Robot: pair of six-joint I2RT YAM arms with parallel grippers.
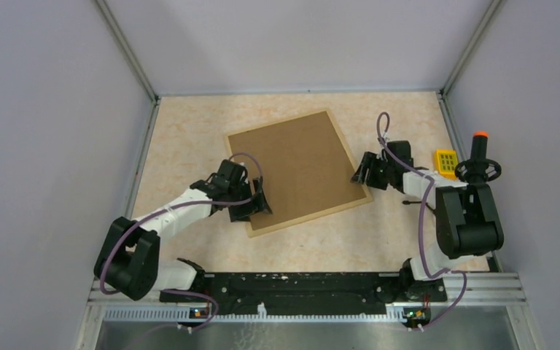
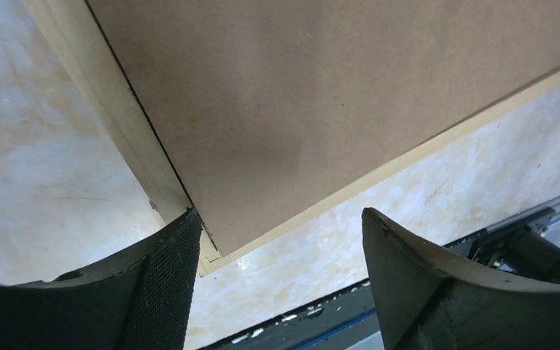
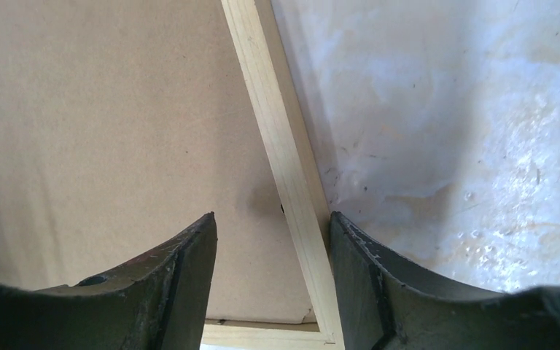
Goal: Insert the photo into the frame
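Observation:
A light wooden frame [image 1: 310,221] lies tilted on the table, its inside filled by a plain brown board [image 1: 295,164]. No photo can be made out. In the left wrist view my left gripper is open near the frame's front left corner. One of its fingers [image 2: 171,266] is at the left strip [image 2: 142,149]; the other is out past the front strip. The right gripper, also open, straddles the right strip [image 3: 281,153] near the front right corner. Its outer finger [image 3: 357,262] appears to touch that strip's outside, while the inner one is over the board.
A yellow box [image 1: 446,162] and a dark upright tool with an orange top [image 1: 480,149] stand at the right edge. Bare table [image 1: 197,124] surrounds the frame, and walls close off the back and sides.

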